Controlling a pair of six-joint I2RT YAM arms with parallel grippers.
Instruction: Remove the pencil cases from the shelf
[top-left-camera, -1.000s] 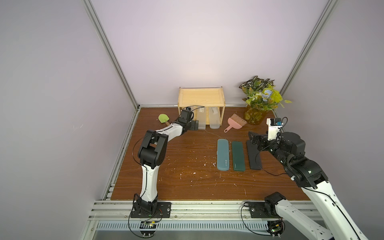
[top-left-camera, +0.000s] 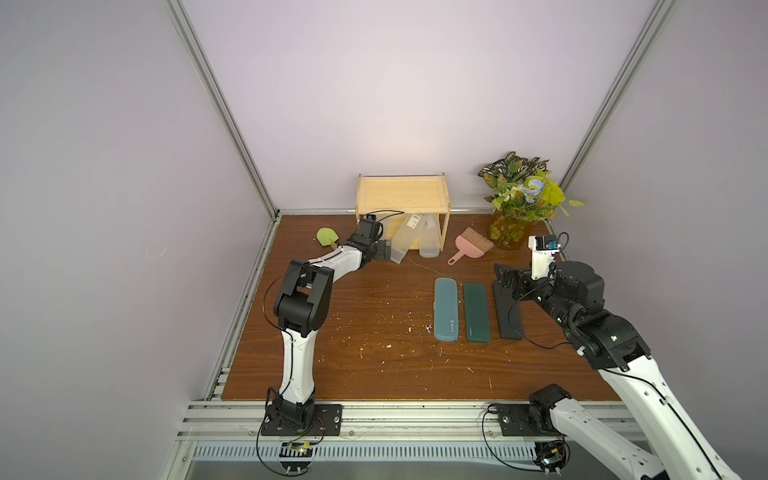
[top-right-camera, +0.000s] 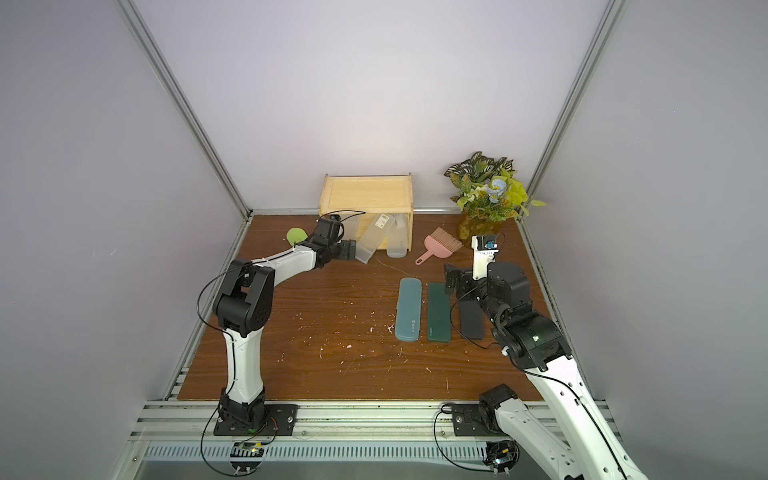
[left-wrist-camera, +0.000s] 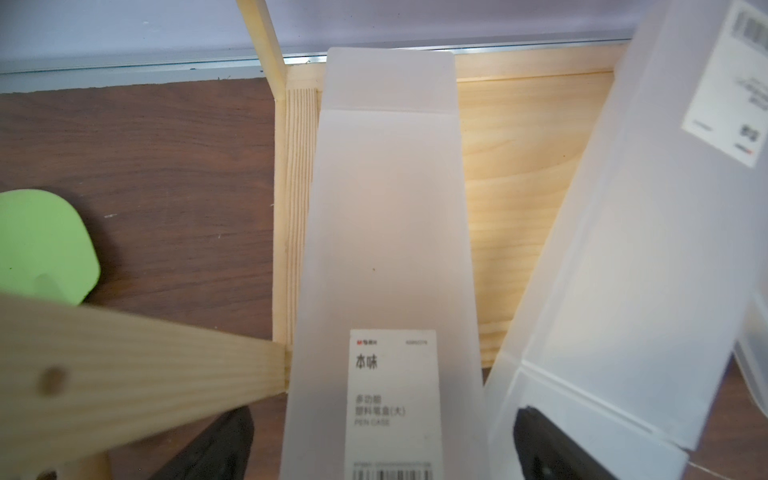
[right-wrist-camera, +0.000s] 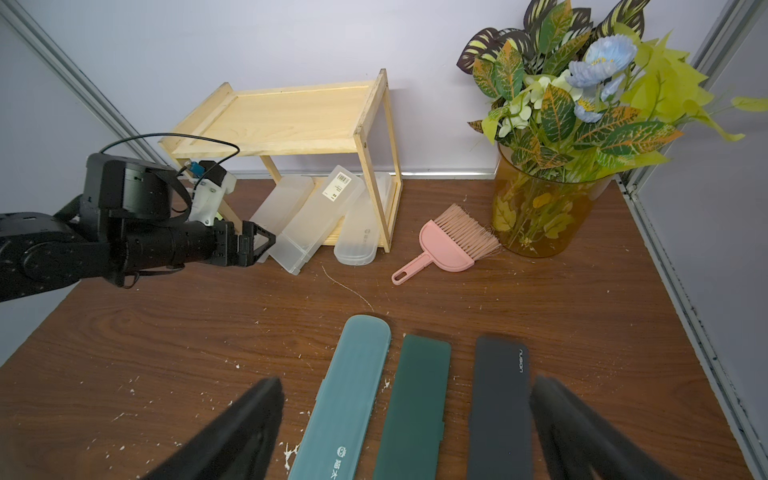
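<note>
Three frosted clear pencil cases sit on the lower board of the wooden shelf (top-left-camera: 402, 194). In the left wrist view the leftmost case (left-wrist-camera: 384, 240) lies between the spread fingers of my left gripper, its label towards me. The middle case (left-wrist-camera: 632, 264) is slanted, its near end by the right finger (left-wrist-camera: 552, 448). Behind it only a sliver of the third case shows; it appears whole as the right-hand case (right-wrist-camera: 364, 228) in the right wrist view. My right gripper stands open above the table, nothing between its fingers.
On the table lie a light blue case (right-wrist-camera: 344, 400), a dark green case (right-wrist-camera: 414, 408) and a black case (right-wrist-camera: 501, 408). A pink brush (right-wrist-camera: 444, 244) and a flower vase (right-wrist-camera: 544, 200) stand right of the shelf. The front left table is littered with small scraps.
The middle case has turned from nearly straight to slanted, its near end now further left. My left gripper has shifted slightly left, centring the leftmost case between its fingers. The right arm has moved slightly.
</note>
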